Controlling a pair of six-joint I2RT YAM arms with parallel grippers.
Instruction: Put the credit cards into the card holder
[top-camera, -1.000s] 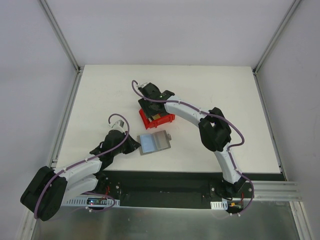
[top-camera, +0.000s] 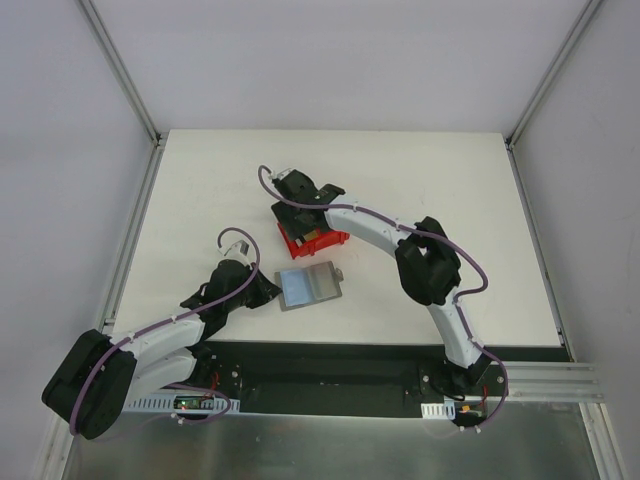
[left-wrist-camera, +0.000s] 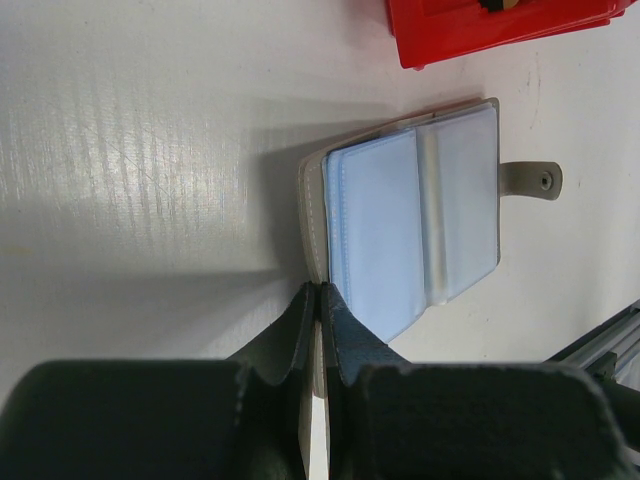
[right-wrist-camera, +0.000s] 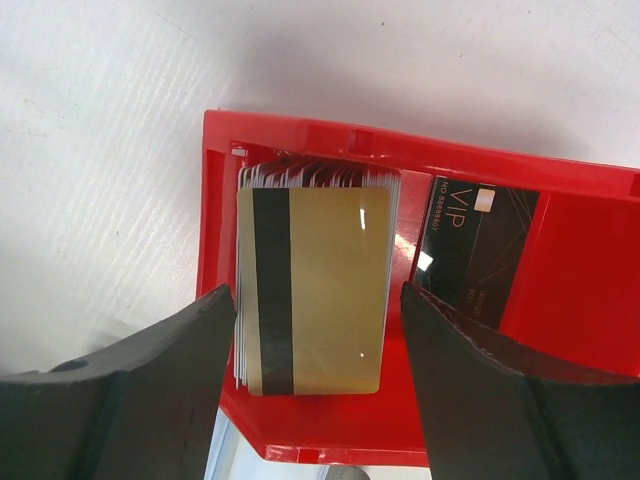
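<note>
The grey card holder (top-camera: 323, 283) lies open on the table, its clear and pale-blue sleeves (left-wrist-camera: 380, 230) showing in the left wrist view. My left gripper is shut at the holder's left edge. Behind the holder is a red box (top-camera: 330, 240) with a stack of cards, a gold card (right-wrist-camera: 335, 290) on top, and a black VIP card (right-wrist-camera: 470, 240) beside it. My right gripper is over the box, its fingers parted either side of the gold-topped stack; whether they touch it I cannot tell.
The table (top-camera: 210, 170) is clear around the box and holder, with free room at the back and right. Both arms reach in from the front edge.
My right gripper has shifted slightly left and down in the top view, over the box. The left arm and the holder look unchanged.
</note>
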